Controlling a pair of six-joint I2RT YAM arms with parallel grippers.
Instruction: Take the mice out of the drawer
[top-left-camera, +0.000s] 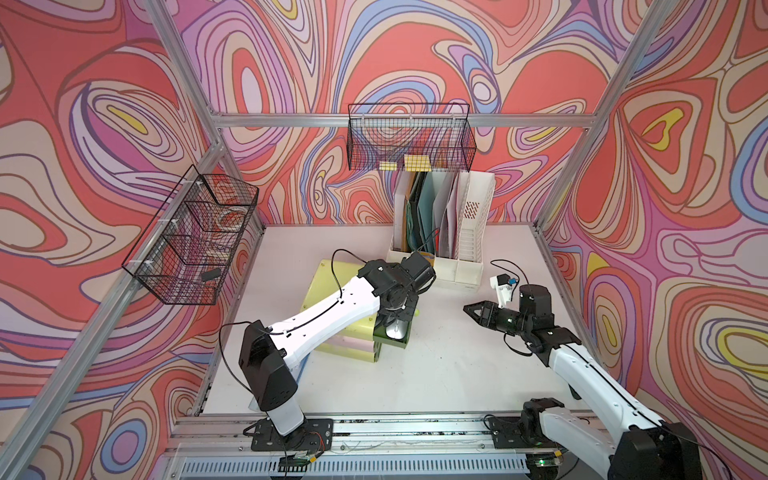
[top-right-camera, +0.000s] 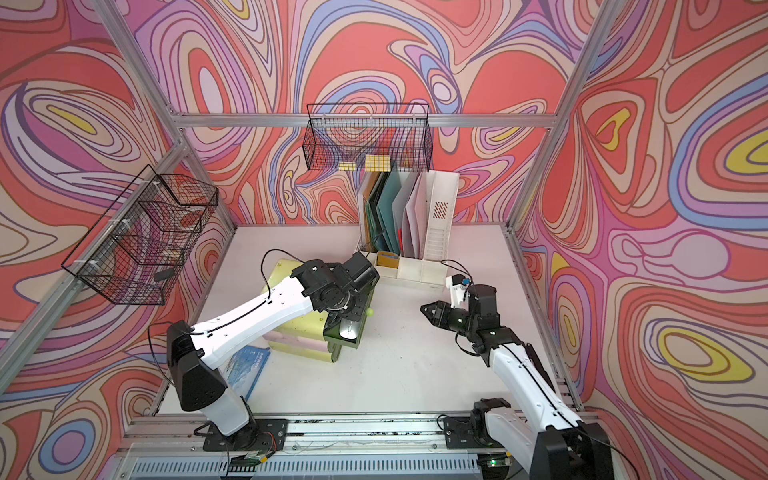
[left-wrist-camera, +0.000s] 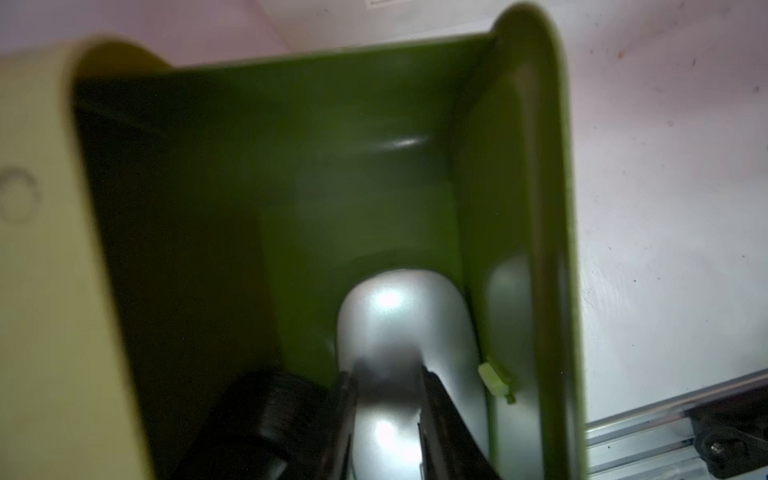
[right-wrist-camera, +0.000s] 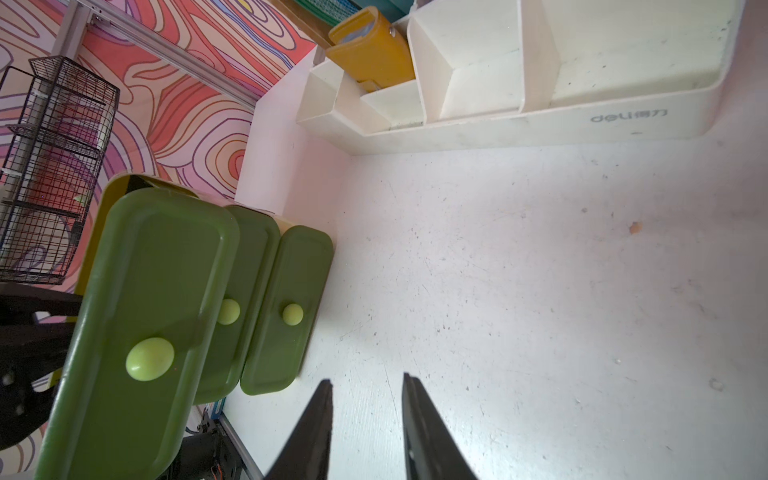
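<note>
A shiny silver mouse (left-wrist-camera: 400, 312) lies in the open green drawer (left-wrist-camera: 512, 240), against the side wall near the drawer's front. Beside it in the left wrist view is a dark rounded object (left-wrist-camera: 264, 408); its shape is partly lost in shadow. Over the silver mouse, inside the drawer, hangs my left gripper, part open with a gap between its fingers; whether they touch the mouse I cannot tell. My right gripper stands part open over bare table, right of the cabinet, with nothing between its fingers.
The yellow cabinet (top-left-camera: 324, 281) sits at an angle on the left, with two lower drawers (right-wrist-camera: 276, 344) showing knobs. A white file organizer (top-left-camera: 457, 272) stands at the back. Clear white table lies between the cabinet and my right arm.
</note>
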